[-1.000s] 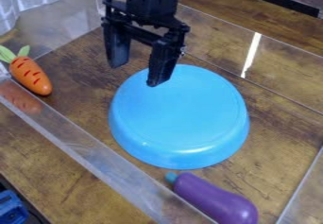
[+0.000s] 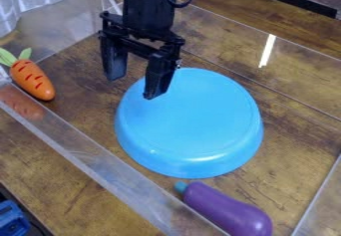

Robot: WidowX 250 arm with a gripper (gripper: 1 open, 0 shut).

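Observation:
The black gripper (image 2: 139, 66) hangs over the wooden floor at the back edge of a blue round disc (image 2: 186, 120), with its two fingers apart and nothing visible between them. An orange toy carrot (image 2: 32, 79) with green leaves lies to the left. A purple toy eggplant (image 2: 226, 208) lies at the front right, below the disc.
Clear walls (image 2: 100, 165) border the wooden work area, with one running diagonally across the lower left. A blue object (image 2: 11, 220) sits at the bottom left corner. The floor at the back right is bare.
The gripper has shifted slightly, and its two fingers are as far apart as a second ago. The toys and the disc have not moved.

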